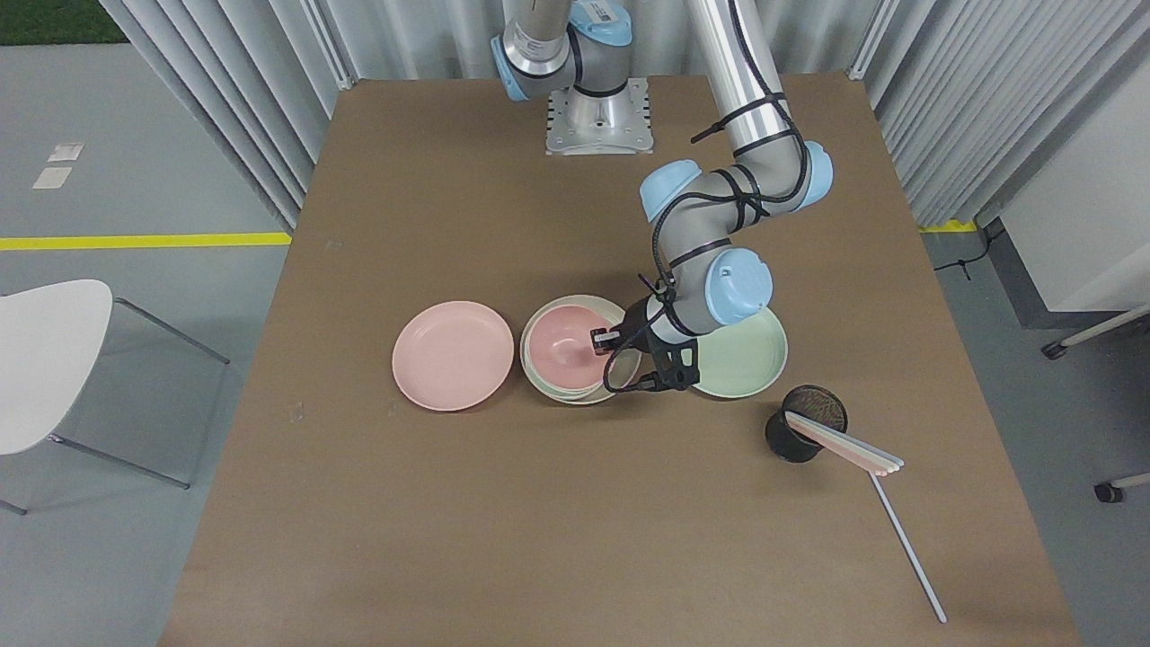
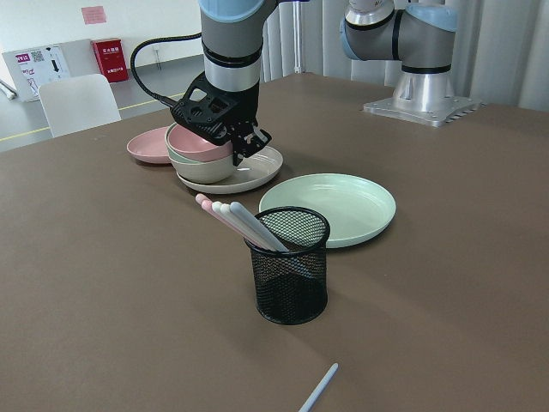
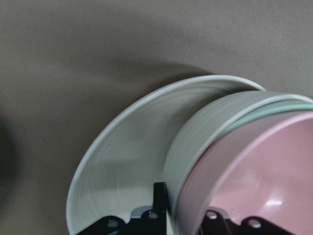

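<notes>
A stack of bowls, a pink bowl (image 1: pixel 562 345) inside a white bowl (image 2: pixel 202 170) with a pale green one between, sits on a white plate (image 3: pixel 122 161). My gripper is at the right rim of the stack, one black finger outside the bowls, the other side partly behind the pink rim. A pink plate (image 1: pixel 453 356) lies left of the stack and a green plate (image 1: pixel 744 356) to the right, partly under the arm in the front view.
A black mesh cup (image 2: pixel 290 292) holding several pastel chopsticks stands at the right, with a long pale stick (image 1: pixel 907 546) lying nearby. The near part and far left of the brown table (image 1: pixel 485 539) are clear.
</notes>
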